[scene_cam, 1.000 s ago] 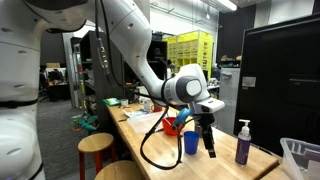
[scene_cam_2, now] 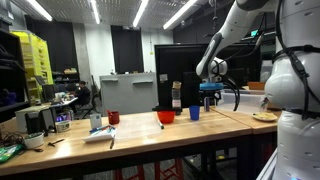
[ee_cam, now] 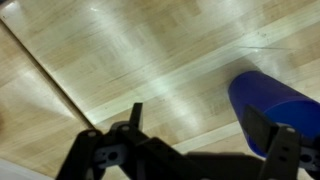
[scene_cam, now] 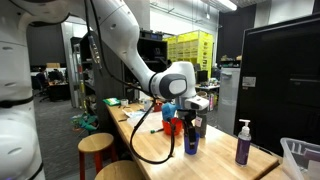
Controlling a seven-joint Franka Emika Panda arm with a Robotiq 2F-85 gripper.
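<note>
A blue cup (scene_cam: 190, 147) stands on the wooden table, its upper part partly covered by my gripper (scene_cam: 192, 130) in exterior view 1. Seen from the wrist, the same cup (ee_cam: 272, 96) is at the right, near and partly behind the right finger (ee_cam: 262, 132). The left finger (ee_cam: 128, 132) is over bare wood. My fingers are apart, and nothing sits between them. In exterior view 2 the cup (scene_cam_2: 195, 114) shows upright, just left of the arm's end.
A red bowl (scene_cam: 171, 127) lies beyond the cup. A purple pump bottle (scene_cam: 243, 147) stands to the right, with a clear bin (scene_cam: 302, 157) past it. Bare table (scene_cam: 215, 160) lies in front of the cup.
My gripper has moved left in exterior view 1, from right of the blue cup to in front of or above it. The cup looks to be in the same place.
</note>
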